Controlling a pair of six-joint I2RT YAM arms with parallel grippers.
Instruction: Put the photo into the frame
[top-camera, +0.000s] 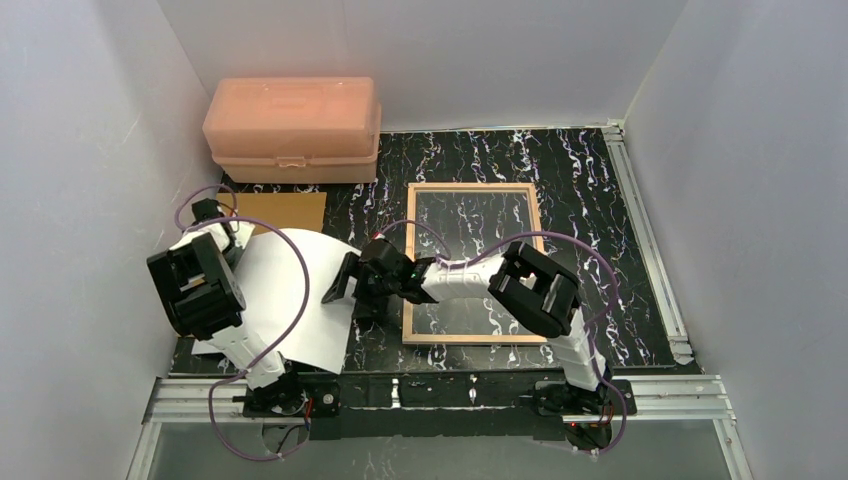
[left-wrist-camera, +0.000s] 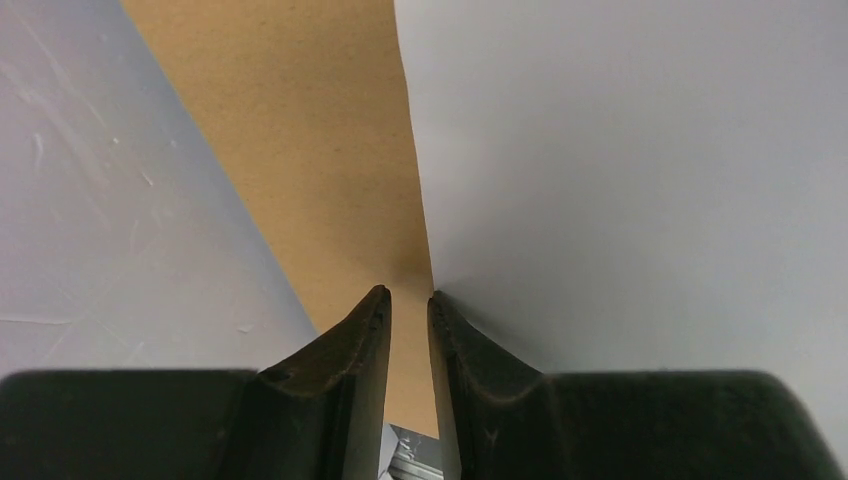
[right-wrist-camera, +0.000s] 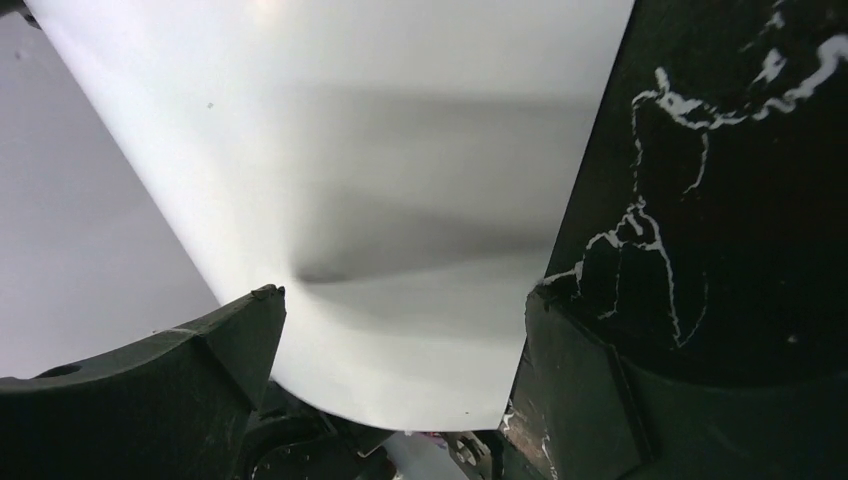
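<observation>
The white photo sheet (top-camera: 290, 300) lies on the left, partly over a brown board (top-camera: 290, 210). My left gripper is at the sheet's left edge, its fingertips a narrow gap apart over the board, the right one touching the white edge. My right gripper stands open over the sheet's right edge, with white sheet and black table between its fingers. The wooden frame (top-camera: 470, 338) with a clear pane lies in the middle right, partly under my right arm.
A closed pink box (top-camera: 290, 120) stands at the back left. Walls border the back and both sides. The black marble table (top-camera: 630, 300) is clear at the far right and behind the frame.
</observation>
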